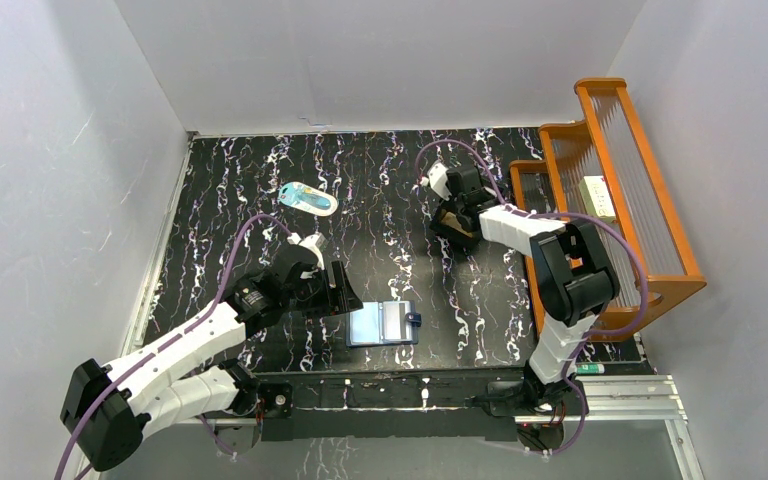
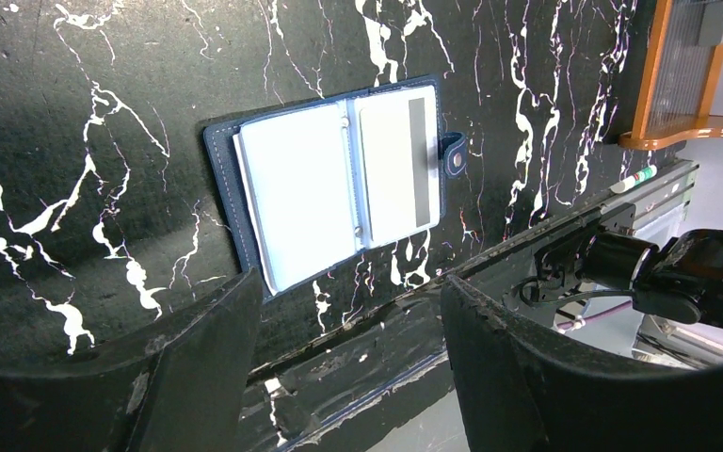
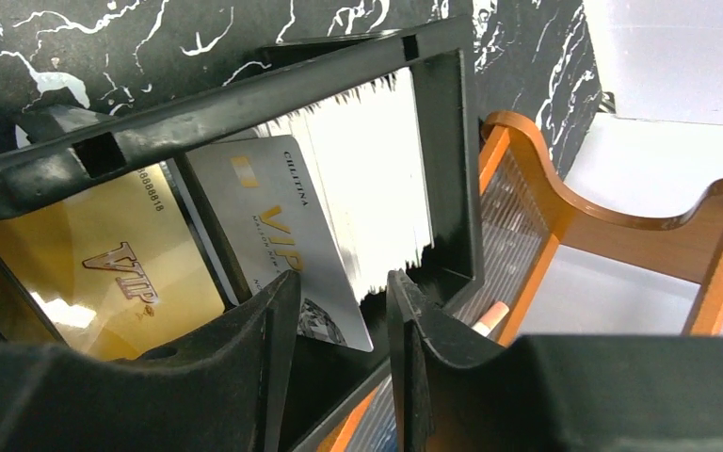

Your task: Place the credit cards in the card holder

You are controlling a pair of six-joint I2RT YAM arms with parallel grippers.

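Note:
The card holder [image 2: 306, 188], blue-edged with pale pages, lies unfolded on the table; a card [image 2: 398, 160] with a dark stripe rests on its right page. My left gripper [image 1: 342, 290] stands open at its upper left side with nothing between the fingers. On the right side of the table is a black box [image 3: 452, 160] holding cards. In it a silver VIP card [image 3: 278, 212] leans tilted, beside a gold card [image 3: 104, 254] and a stack of white cards [image 3: 367, 169]. My right gripper is part open at the box, the silver card's lower corner showing between its fingers.
A blue-and-white packaged item [image 1: 308, 198] lies at the back left. A wooden rack [image 1: 650, 190] stands at the right edge, close behind the right arm, with a power strip [image 1: 597, 198] on it. The table's middle is clear.

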